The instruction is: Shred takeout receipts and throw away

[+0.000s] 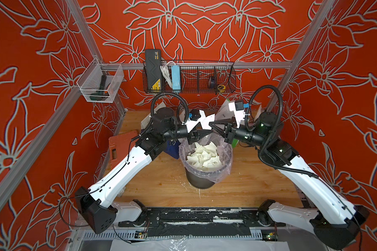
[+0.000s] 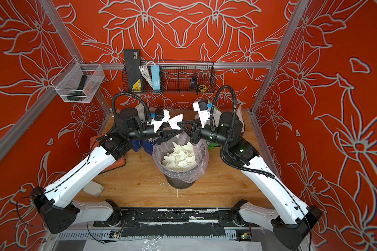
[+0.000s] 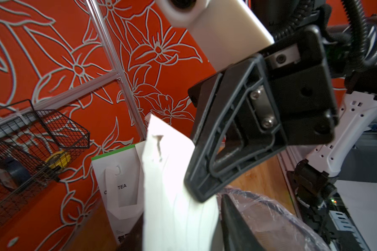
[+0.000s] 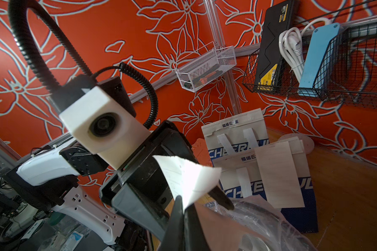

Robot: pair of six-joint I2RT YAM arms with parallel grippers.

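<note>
A torn white receipt piece (image 4: 187, 174) stands up over the bin, with my right gripper shut on its lower part. My left gripper (image 1: 203, 128) faces it from the other side, its fingers part open. In the left wrist view the paper (image 3: 167, 175) rises between those parted fingers; whether it touches them is unclear. Below both grippers stands the dark bin (image 1: 200, 180), lined with a clear bag (image 1: 226, 161). Many torn paper scraps (image 1: 205, 156) are heaped inside it.
Behind the bin stand paper bags (image 4: 240, 138), one with a receipt (image 4: 280, 175) on its front, and a white tea bag (image 3: 121, 184). A wire basket (image 1: 192, 79) hangs on the back wall. Bare table (image 1: 255, 179) lies right of the bin.
</note>
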